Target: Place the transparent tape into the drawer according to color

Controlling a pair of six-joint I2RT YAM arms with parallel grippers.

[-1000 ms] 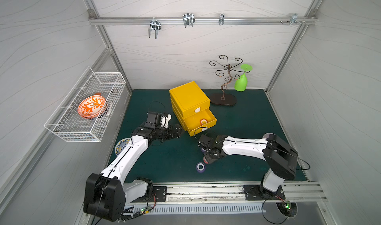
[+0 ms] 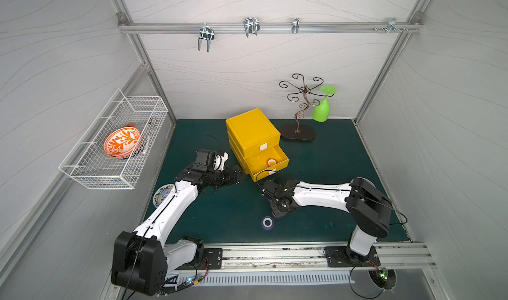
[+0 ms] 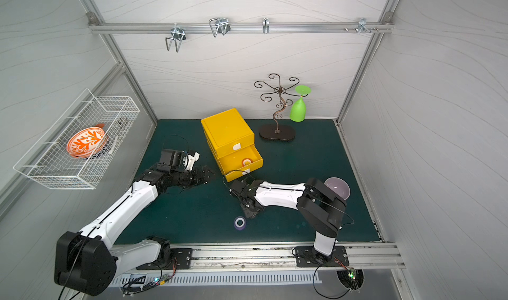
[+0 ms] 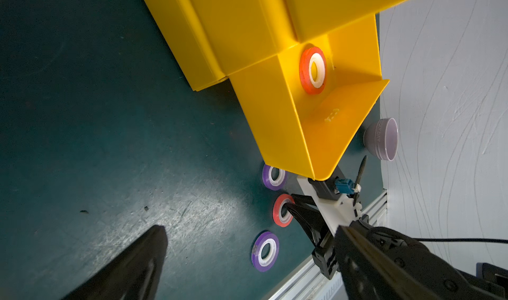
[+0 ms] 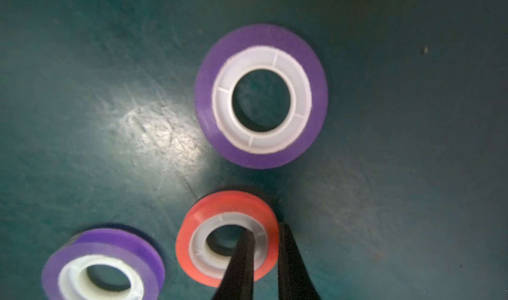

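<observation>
The right gripper is shut on the rim of a red tape roll (image 5: pixel 189 240), one finger through its hole and the other outside. That roll is at table level between two purple rolls, a farther purple tape (image 5: pixel 208 96) and a nearer purple tape (image 4: pixel 264 251). A yellow drawer unit (image 2: pixel 253 128) has its lower drawer (image 3: pixel 256 164) pulled out. Inside the drawer lies another red tape roll (image 4: pixel 305 70). My left gripper hangs open beside the drawer unit, nothing between its fingers.
A scrolled metal stand (image 2: pixel 298 132) with a green goblet (image 2: pixel 321 112) is behind the drawers. A pinkish bowl (image 3: pixel 337 187) sits at the right edge, and a patterned plate (image 2: pixel 162 195) at the left. The wire basket (image 2: pixel 100 181) hangs on the left wall. Table back-left is clear.
Over the last second the right arm shifted slightly left onto the red roll. The left arm stayed still.
</observation>
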